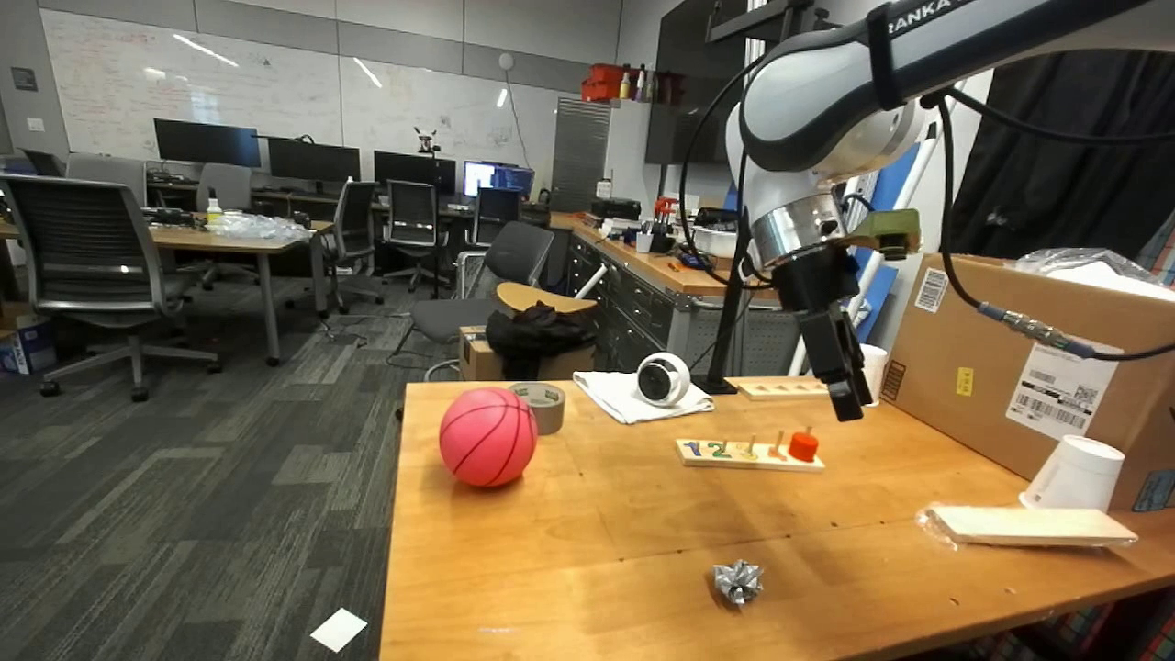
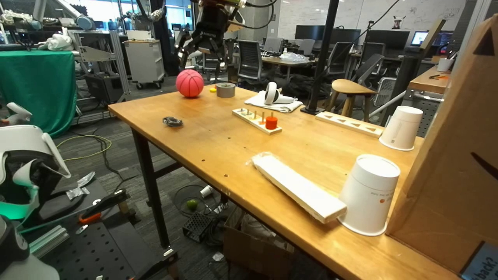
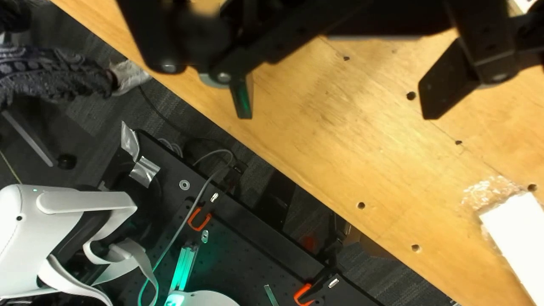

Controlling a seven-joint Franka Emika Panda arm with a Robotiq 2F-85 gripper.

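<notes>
High over the table hangs my gripper (image 1: pixel 845 398), clear of every object. In the wrist view the gripper is open, its two fingers (image 3: pixel 444 84) wide apart with only bare tabletop beneath the gap. A wooden number peg board (image 1: pixel 751 455) carries a red piece (image 1: pixel 803 446) on its right-end peg. A pink basketball-patterned ball (image 1: pixel 487 437) rests at the table's left, in front of a grey tape roll (image 1: pixel 542 407). Crumpled silver foil (image 1: pixel 738 580) lies near the front. Beside the tape, exterior view 2 shows a small yellow piece (image 2: pixel 213 89).
Two upturned white cups (image 2: pixel 371 195) (image 2: pixel 402 128) stand by the large cardboard box (image 1: pixel 1030 364). A wrapped pale board (image 2: pixel 298 187) lies near the front edge. At the back are a white cloth (image 1: pixel 642 397) bearing a white device (image 1: pixel 662 380), and a dark post (image 2: pixel 322 56). Mid-table is free.
</notes>
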